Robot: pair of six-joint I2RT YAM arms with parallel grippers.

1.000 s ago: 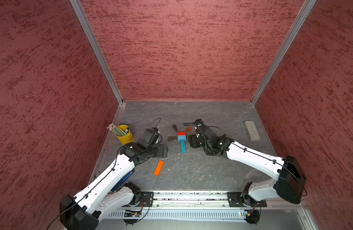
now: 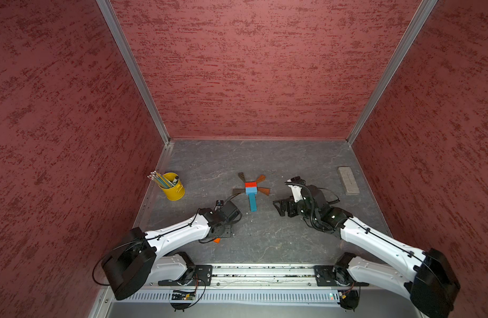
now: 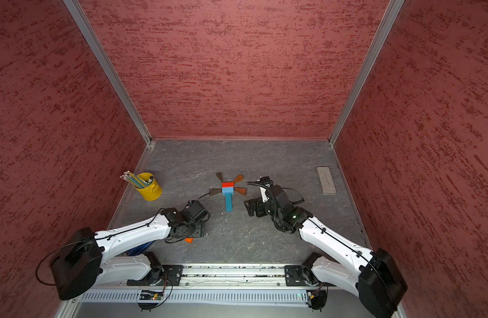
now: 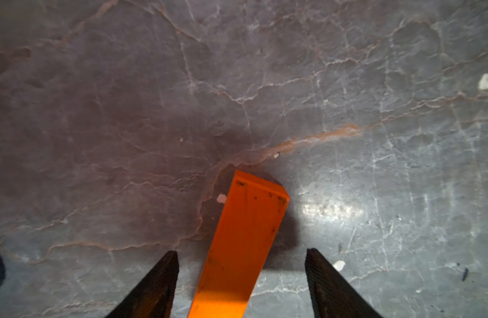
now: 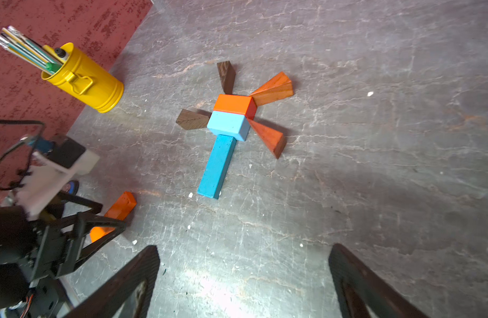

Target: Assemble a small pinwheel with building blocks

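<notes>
A pinwheel head of red [image 5: 234, 102] and light blue [image 5: 227, 125] blocks sits mid-table, wooden wedges [image 5: 270, 137] around it and a teal bar [image 5: 216, 165] extending toward the front. An orange bar [image 4: 238, 238] lies at the front left, between the fingertips of my left gripper, which stands low over it, fingers apart with visible gaps on both sides. My right gripper is open above the table to the right of the blocks, nothing between its fingers.
A yellow cup [image 2: 174, 190] of brushes stands at the left. A pale grey brick [image 2: 348, 180] lies at the back right. The back and right-front of the table are otherwise clear.
My left gripper has come down and toward the front over the orange bar. My right arm has moved rightward and forward, away from the pinwheel blocks.
</notes>
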